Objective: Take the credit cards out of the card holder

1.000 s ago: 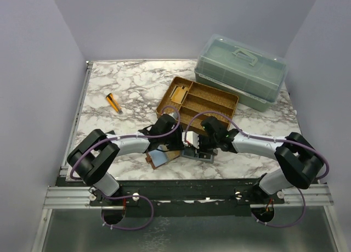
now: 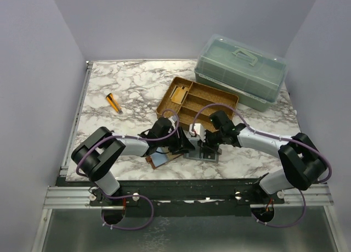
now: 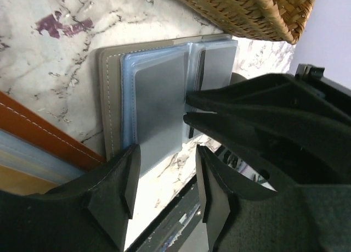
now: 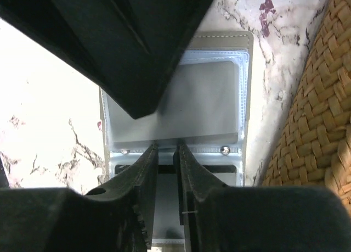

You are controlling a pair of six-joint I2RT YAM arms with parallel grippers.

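Observation:
The card holder lies spread flat near the front edge of the table, with translucent sleeves on a grey backing; a dark strip shows along the lower sleeve [image 4: 213,169] in the right wrist view. My left gripper hangs at the holder's left part, fingers apart with nothing between them. My right gripper is over the middle seam, its fingertips a small gap apart, with no card visible between them; its dark body covers much of the holder in the top view.
A woven divided basket [image 2: 204,95] sits just behind the holder. Orange and blue flat items [image 2: 156,156] lie left of it. A yellow cutter [image 2: 113,103] is at back left, a green clear box [image 2: 241,71] at back right. The left of the table is mostly clear.
My right arm has moved to the right along the holder, uncovering more of it in the top view. My left arm has shifted only slightly.

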